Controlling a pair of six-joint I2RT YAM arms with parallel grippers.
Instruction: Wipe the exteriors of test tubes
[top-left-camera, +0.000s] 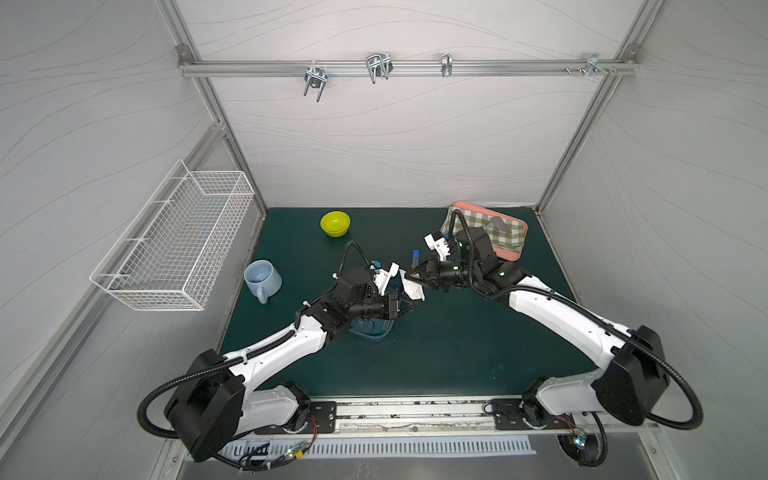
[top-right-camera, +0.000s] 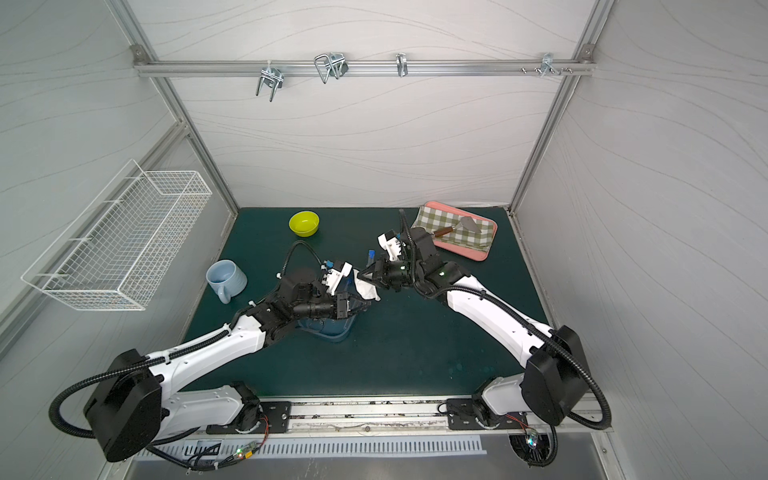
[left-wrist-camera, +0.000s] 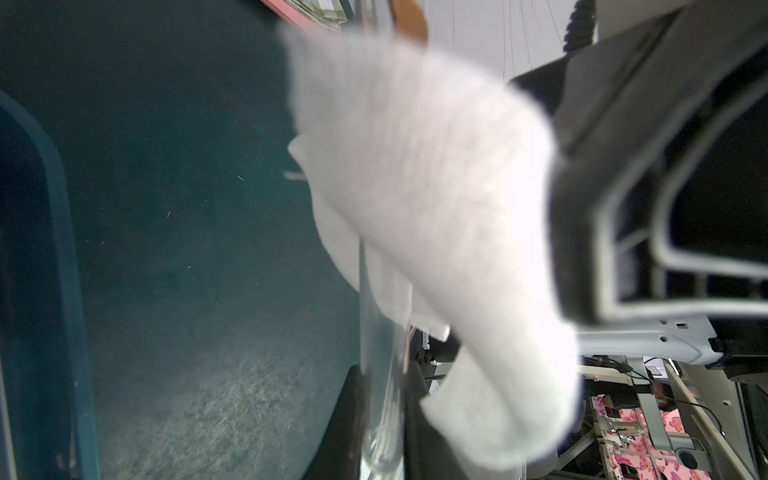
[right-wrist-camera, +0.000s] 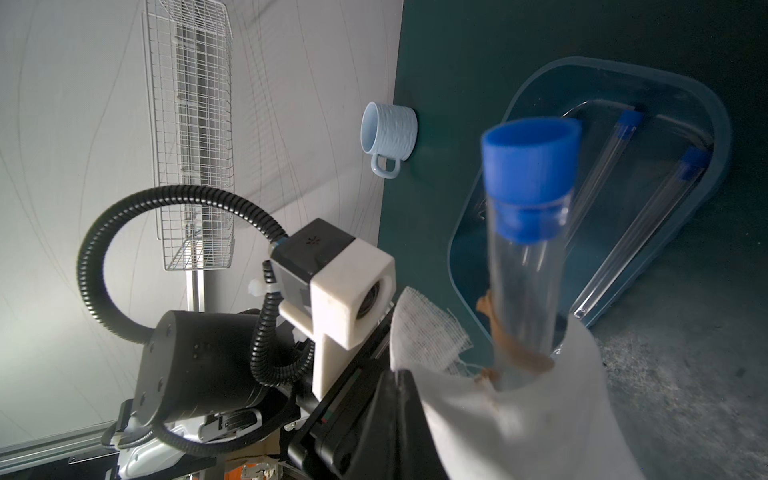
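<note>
A clear test tube with a blue cap is held nearly level, its cap toward the back, with my left gripper shut on its front end. Brown smears mark its side below the cap. A white cloth hangs from my right gripper, which is shut on it. In the right wrist view the cloth lies around the tube's lower part. The left wrist view has the same cloth hiding much of the tube's upper half. More capped tubes lie in a blue-tinted clear container below.
A light blue mug stands at the table's left, a yellow-green bowl at the back. At the back right lies a pink tray with a checked cloth and a brown-handled tool. The front right of the table is clear.
</note>
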